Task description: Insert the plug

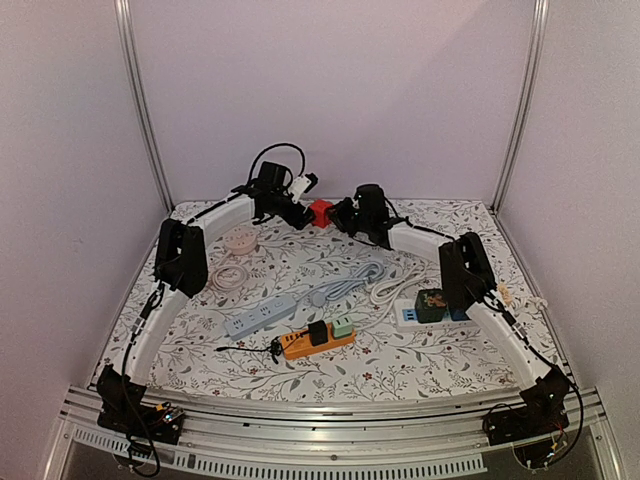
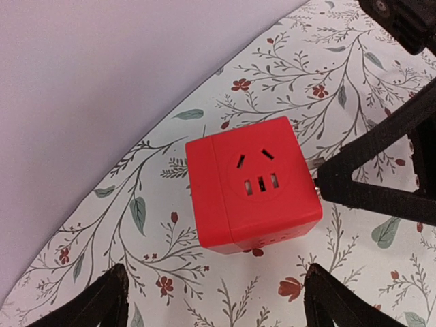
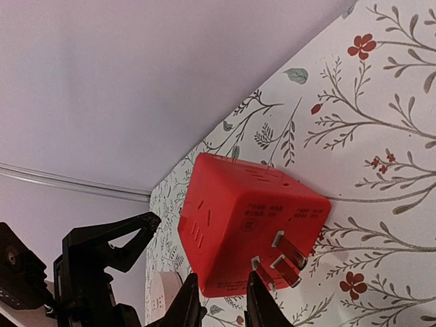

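The red cube-shaped plug (image 1: 320,212) sits at the back of the table between the two grippers. In the left wrist view, the plug (image 2: 255,187) shows socket slots on one face. Its metal prongs (image 3: 281,262) stick out toward my right gripper, whose fingers are partly apart with a narrow gap; one tip lies close beside the prongs, and no grip on them shows. A right finger (image 2: 347,180) touches or nearly touches the prongs in the left wrist view. My left gripper stands wide open, empty, with the plug ahead of its fingers.
Toward the front lie a grey power strip (image 1: 260,316), an orange strip (image 1: 330,338) with plugs, and a white strip (image 1: 406,313) bearing a dark cube (image 1: 431,305). Coiled cables (image 1: 355,282) occupy the middle. The back wall rises just behind the plug.
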